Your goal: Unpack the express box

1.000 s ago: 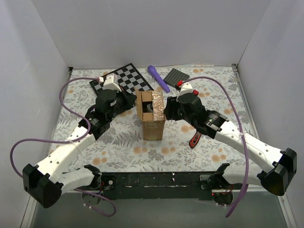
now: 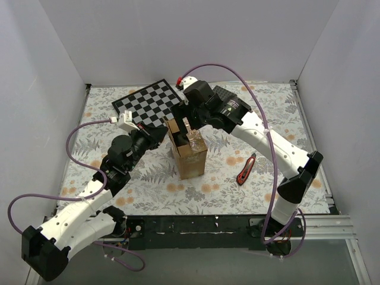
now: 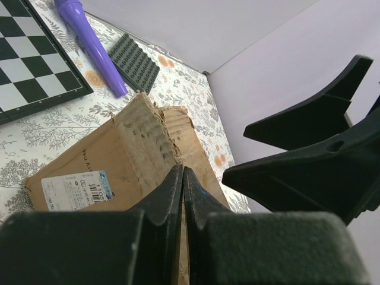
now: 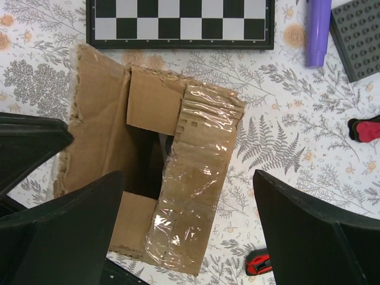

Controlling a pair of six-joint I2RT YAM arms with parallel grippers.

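Observation:
A brown cardboard box [image 2: 191, 160] stands mid-table, leaning slightly, its top partly open. Clear tape covers its right flap [image 4: 196, 172]; the left flap [image 4: 98, 107] stands raised. Something grey and black [image 4: 167, 142] shows in the dark opening, mostly hidden. My left gripper is shut, its tips against the raised flap's edge; whether cardboard is pinched between them is unclear. Over the box top hangs my right gripper, open, with its fingers [image 4: 303, 225] on either side of the taped flap and nothing visibly held.
Behind the box lies a checkerboard [image 2: 148, 104], with a purple stick [image 4: 319, 32] and a grey studded plate [image 4: 359, 38] nearby. A red cutter [image 2: 246, 169] rests to the right. The table front is clear.
My right gripper has risen from the box's right side and swung left over its top. The left gripper has shifted slightly left and to the front, and the box top has tilted left.

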